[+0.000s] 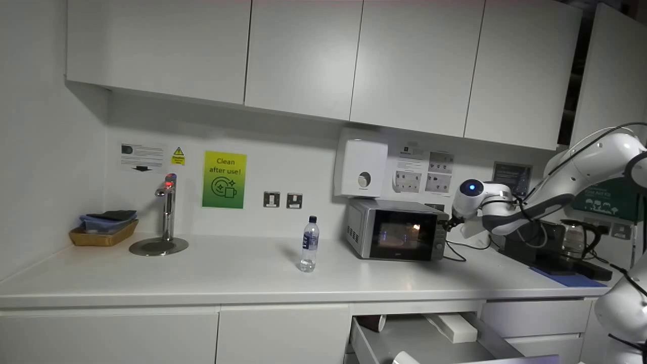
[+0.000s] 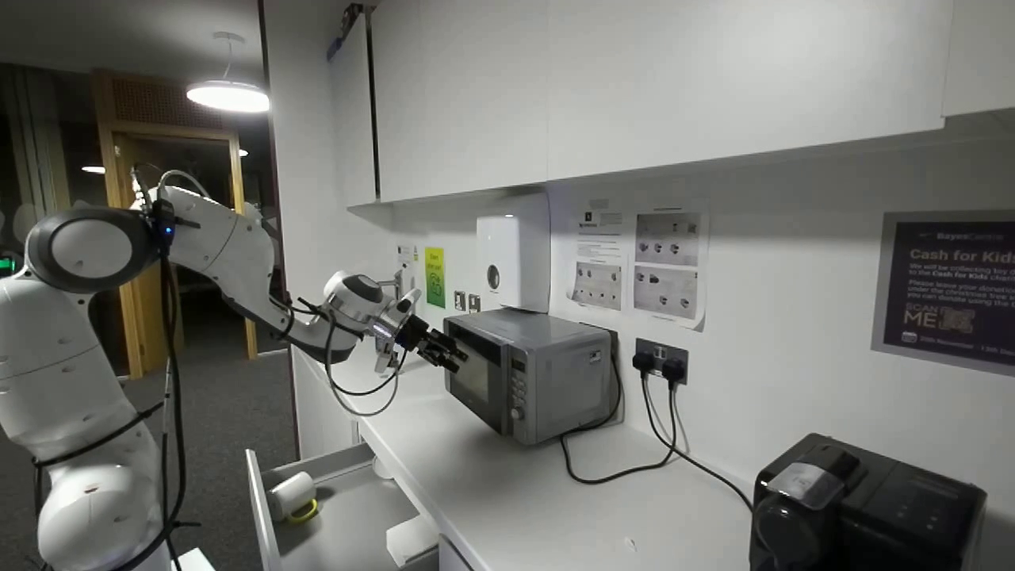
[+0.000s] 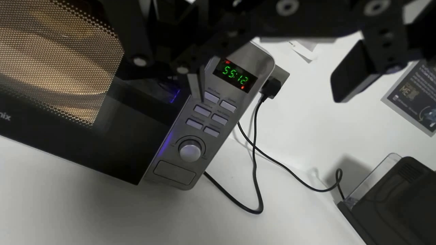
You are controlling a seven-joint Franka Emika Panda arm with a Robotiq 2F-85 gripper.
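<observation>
A silver microwave (image 1: 364, 230) stands on the counter with its door closed and its inside lit. In the wrist view its control panel shows a green display (image 3: 235, 75), several buttons and a round knob (image 3: 190, 151). My gripper is open, fingers wide apart with nothing between them. One finger (image 3: 196, 86) overlaps the panel just left of the display; the other (image 3: 354, 75) appears over the white wall. From exterior view 2, the gripper (image 2: 461, 358) hangs in front of the microwave's front face. Whether a finger touches it I cannot tell.
A drawer (image 2: 333, 523) is pulled out below the counter, with a white mug (image 2: 291, 495) inside. A water bottle (image 1: 309, 245) stands left of the microwave. Black cables (image 3: 256, 179) run on its right, toward a coffee machine (image 2: 871, 504).
</observation>
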